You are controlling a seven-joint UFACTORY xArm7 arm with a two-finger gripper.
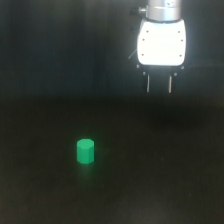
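A green cylinder (85, 151) stands upright on the dark surface, left of the middle and in the lower half of the camera view. My gripper (159, 84) hangs at the upper right, well apart from the cylinder, below a white arm end (161, 43). Its two thin fingers point down with a clear gap between them and nothing in it, so it is open.
Around the cylinder the dark tabletop (140, 180) is bare. No other objects or obstacles show on it, and the background is dark.
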